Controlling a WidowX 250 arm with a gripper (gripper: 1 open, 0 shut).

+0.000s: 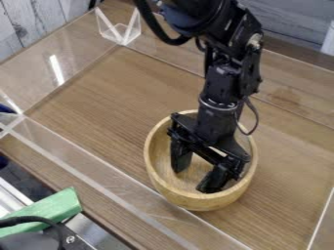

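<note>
The black robot gripper [209, 159] reaches down from the top into a round tan wooden bowl [196, 198] on the wooden table. Its fingers are spread inside the bowl, near the bottom and right side. Whether anything small lies between or beneath them is hidden by the dark gripper parts.
Bare wooden tabletop [98, 107] lies left and right of the bowl, with clear plastic edging along the left and front. A green object [39, 210] and dark hardware sit at the lower left, off the tabletop. A grey plank wall stands behind.
</note>
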